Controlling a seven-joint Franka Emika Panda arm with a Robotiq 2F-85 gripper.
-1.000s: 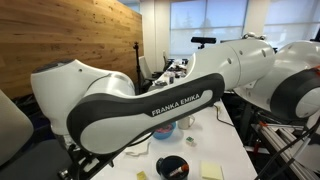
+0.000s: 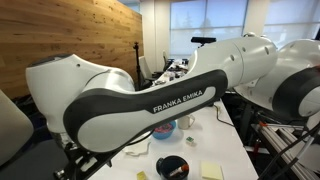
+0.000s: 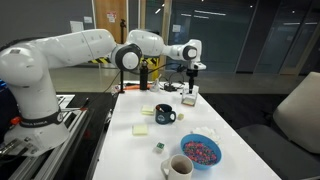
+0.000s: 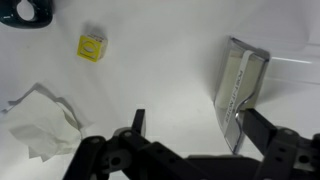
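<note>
My gripper stands open in the wrist view, with its two dark fingers wide apart at the bottom and nothing between them. Ahead of the right finger lies a narrow rectangular item with a pale face and dark edge, set at a slant on the white table. What it is I cannot tell. In exterior view 2 the gripper is at the table's far end, above a small pale item. In exterior view 1 the arm's own links largely cover that area.
A yellow block, a dark mug and a crumpled white cloth or paper lie to the left. Nearer exterior camera 2 are a blue bowl with small pieces, a light mug and a small cube.
The arm has shifted slightly in exterior view 1 since one second ago. Objects on the table have stayed put.
</note>
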